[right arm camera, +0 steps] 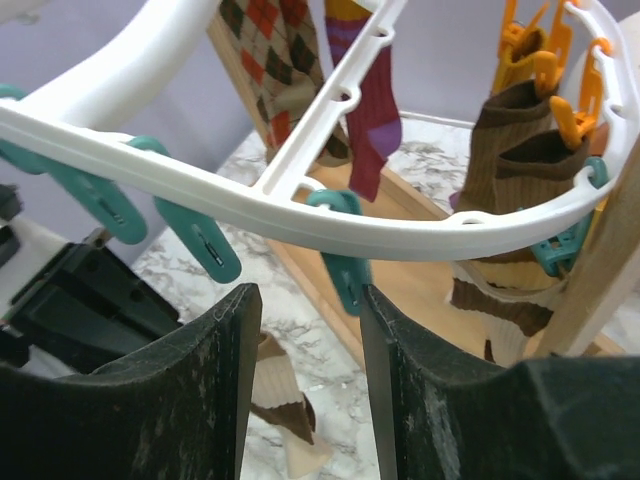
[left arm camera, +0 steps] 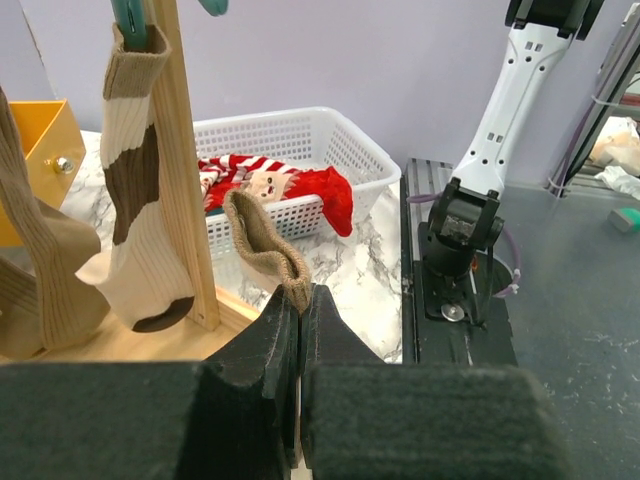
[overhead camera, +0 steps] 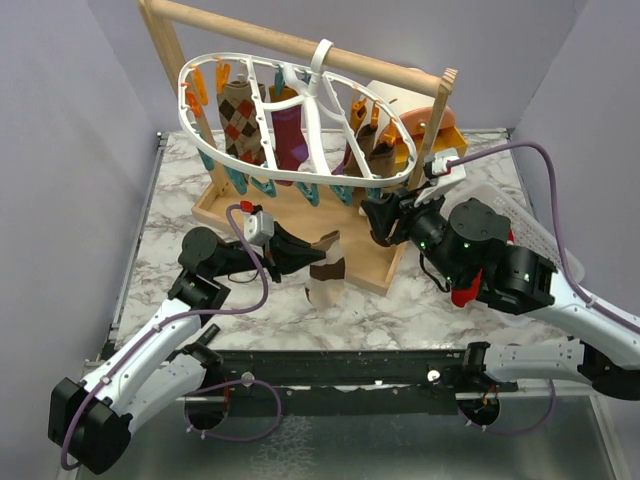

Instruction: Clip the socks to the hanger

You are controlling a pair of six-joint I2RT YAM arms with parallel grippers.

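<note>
A brown and cream sock (overhead camera: pixel 327 275) hangs from my left gripper (overhead camera: pixel 320 255), which is shut on its top edge below the hanger's front rim. In the left wrist view the sock's cuff (left arm camera: pixel 266 240) rises just past the closed fingertips. The white oval hanger (overhead camera: pixel 290 181) carries several teal clips along its front. My right gripper is part open below this rim, with a teal clip (right arm camera: pixel 346 280) near its right finger and nothing gripped between the fingers. A matching sock (left arm camera: pixel 135 190) hangs from a teal clip at the hanger's right end.
Argyle (overhead camera: pixel 241 122) and purple (overhead camera: pixel 289 130) socks hang at the back left, brown ones (right arm camera: pixel 508 150) at the right. The rack's wooden post (left arm camera: pixel 182 150) stands beside them. A white basket (left arm camera: pixel 300 150) with red items sits at the right.
</note>
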